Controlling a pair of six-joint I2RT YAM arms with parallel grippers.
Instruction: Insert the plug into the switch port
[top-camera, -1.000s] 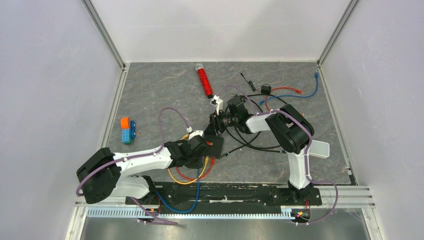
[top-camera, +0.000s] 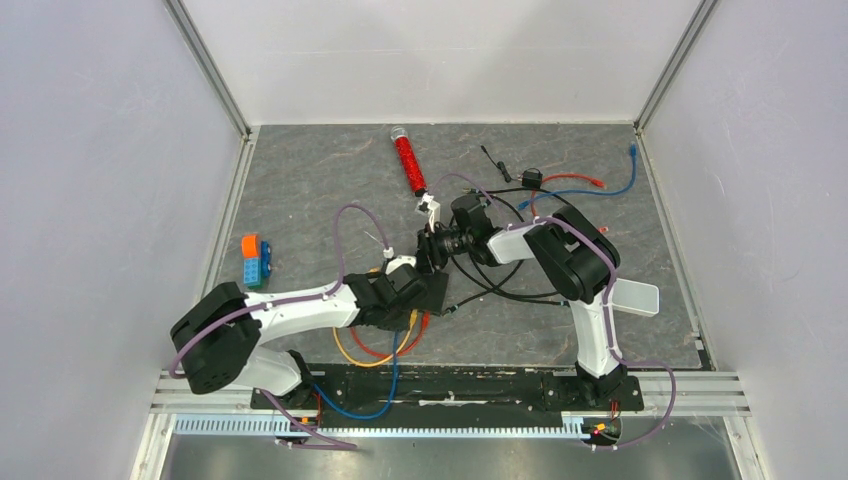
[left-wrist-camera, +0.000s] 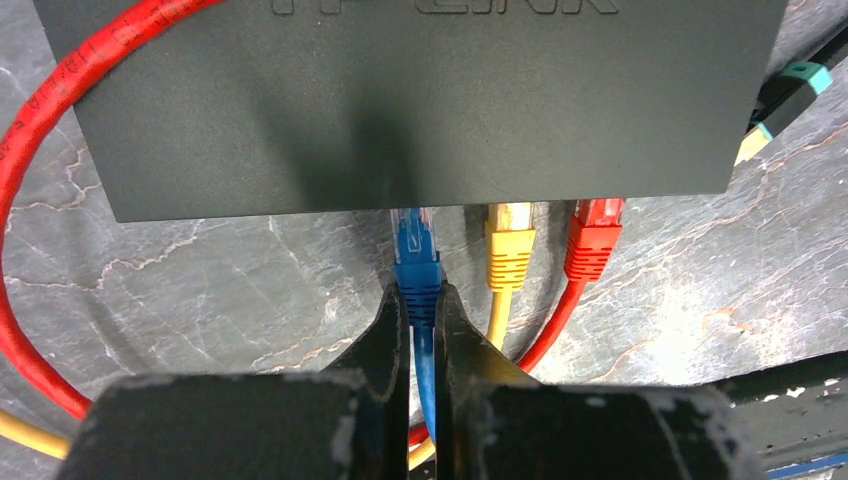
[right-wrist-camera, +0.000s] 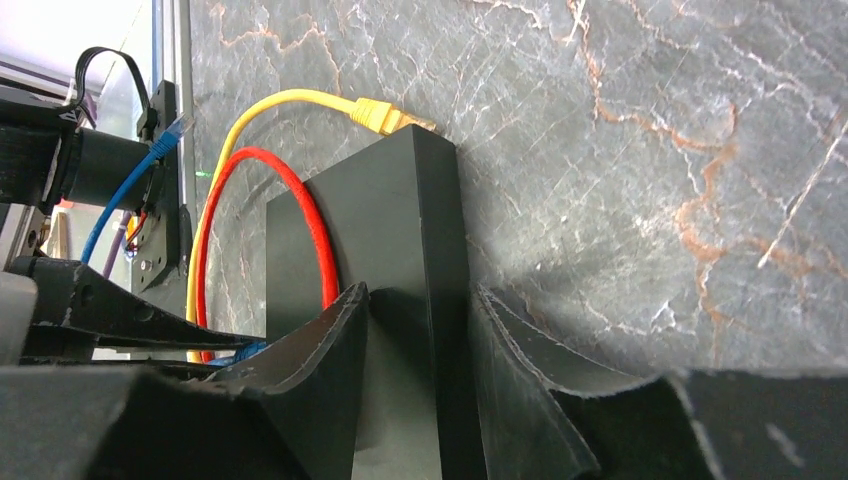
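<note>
The black switch (left-wrist-camera: 430, 110) lies on the grey stone table. In the left wrist view my left gripper is shut on the blue plug (left-wrist-camera: 415, 260), whose clear tip meets the switch's edge; whether it is seated is hidden. A yellow plug (left-wrist-camera: 510, 250) and a red plug (left-wrist-camera: 595, 235) sit at that edge to its right. In the right wrist view my right gripper straddles the far end of the switch (right-wrist-camera: 370, 220), a finger on either side of its corner; whether it grips tightly cannot be seen.
Black cables (top-camera: 510, 292) lie right of the switch, a red cylinder (top-camera: 408, 160) at the back, toy blocks (top-camera: 254, 262) at the left and a white box (top-camera: 635, 298) at the right. The left back of the table is mostly clear.
My left arm has moved slightly up and right in the top view, toward the switch. The right arm has shifted only slightly.
</note>
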